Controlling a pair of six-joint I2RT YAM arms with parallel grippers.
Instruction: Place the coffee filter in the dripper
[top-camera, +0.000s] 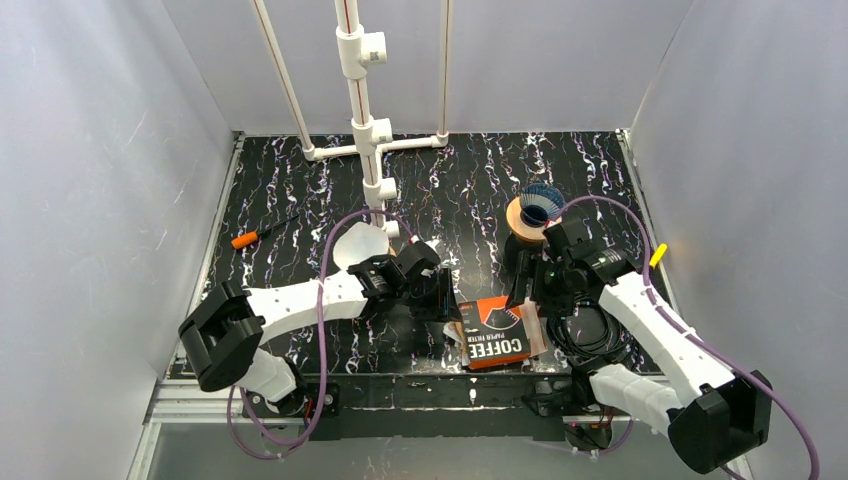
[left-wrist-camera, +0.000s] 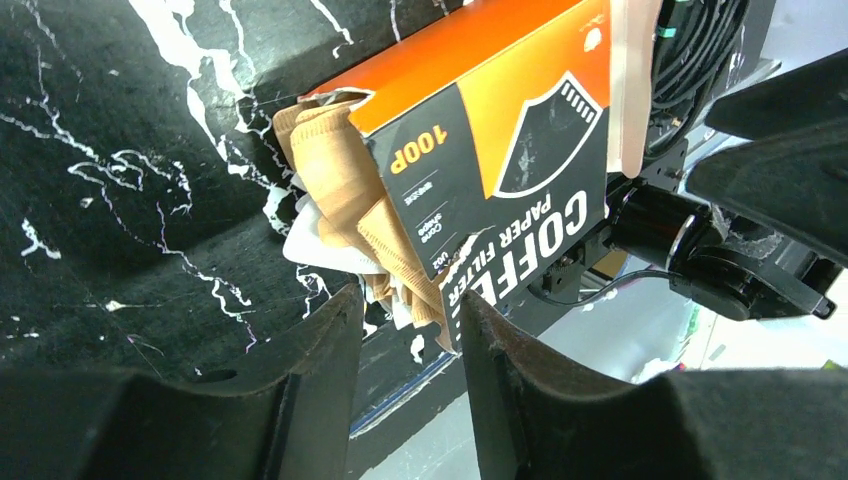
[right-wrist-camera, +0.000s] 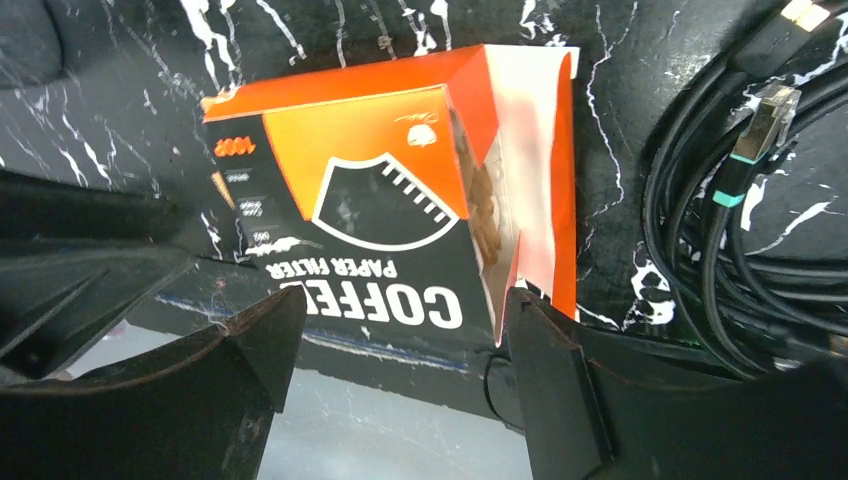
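Note:
An orange and black coffee filter box (top-camera: 495, 330) lies on the counter, with brown and white filters (left-wrist-camera: 340, 175) poking from its torn left end. My left gripper is open just over that end, the filters visible between its fingers. My right gripper hangs open above the box. The wooden dripper (top-camera: 523, 222) on a dark base stands behind the right gripper, with a blue ribbed cone on top. A white sheet or filter (top-camera: 357, 243) lies behind the left arm.
Coiled black cables (top-camera: 590, 340) lie right of the box. An orange-handled screwdriver (top-camera: 246, 239) is at the left. A white pipe stand (top-camera: 372, 135) rises at the back middle. The back-middle counter is taken up by the white pipe stand.

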